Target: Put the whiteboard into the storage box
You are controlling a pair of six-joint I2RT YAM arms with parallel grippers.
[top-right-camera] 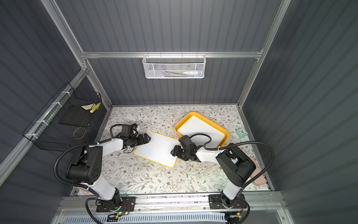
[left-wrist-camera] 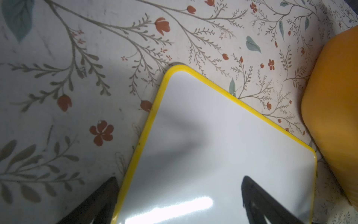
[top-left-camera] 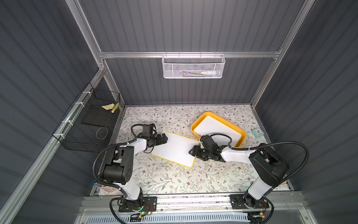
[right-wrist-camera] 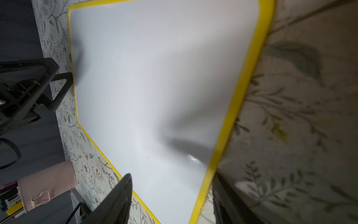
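The whiteboard (top-left-camera: 175, 149), white with a yellow border, lies flat on the flowered tabletop between my arms. Over its left short side my left gripper (top-left-camera: 164, 138) stands open, its blurred fingers (left-wrist-camera: 264, 203) astride the yellow edge. At the opposite short side is my right gripper, also open, with one finger (right-wrist-camera: 119, 201) over the board and the other (right-wrist-camera: 227, 203) just beyond its yellow edge. Behind the right arm sits the storage box (top-left-camera: 194, 121), orange with a white interior, partly covered by that arm.
A small teal clock (top-right-camera: 241, 132) stands near the right wall. The black wire basket (top-left-camera: 87, 123) hangs at left, a white mesh basket (top-left-camera: 194, 66) on the back wall. A pink cup (right-wrist-camera: 48, 186) is at the front left. Table front middle is clear.
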